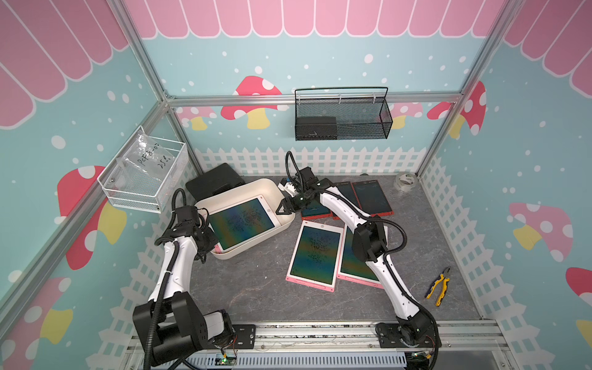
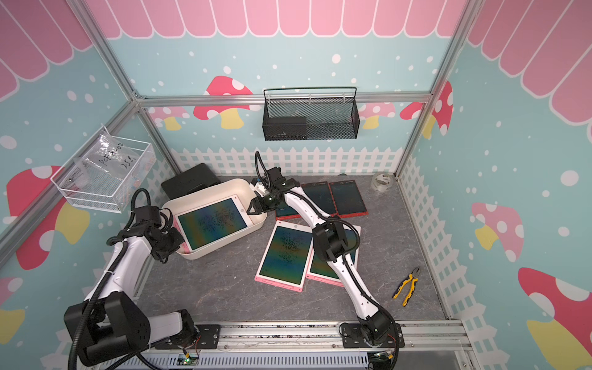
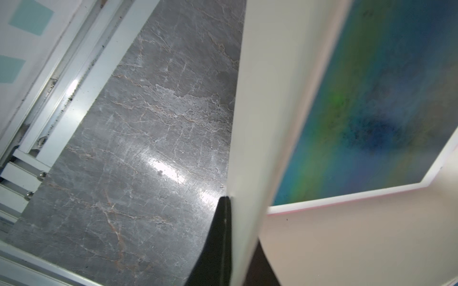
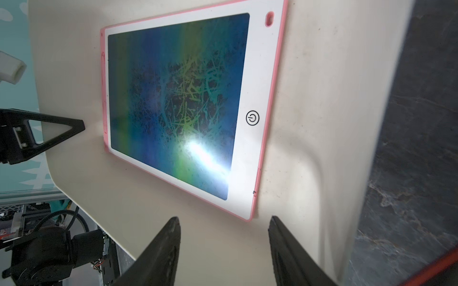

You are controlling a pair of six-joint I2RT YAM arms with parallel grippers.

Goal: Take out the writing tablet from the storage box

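The cream storage box [image 1: 247,244] stands at the left of the table with a pink-edged writing tablet [image 1: 243,222] lying flat inside, screen up. At the box's left end, my left gripper is shut with the thin box wall [image 3: 267,119] between its fingers, one on each side. My right gripper is part open over the inside of the box at its right end. The tablet's power-button edge [image 4: 252,117] lies beyond its fingertips, and nothing is between them.
Two pink tablets [image 1: 315,256] lie on the table right of the box, one partly under the right arm. Several red-edged tablets [image 1: 372,197] lie behind them. Pliers [image 1: 438,287] and a tape roll [image 1: 405,181] sit farther right. A black case [image 1: 215,181] stands behind the box.
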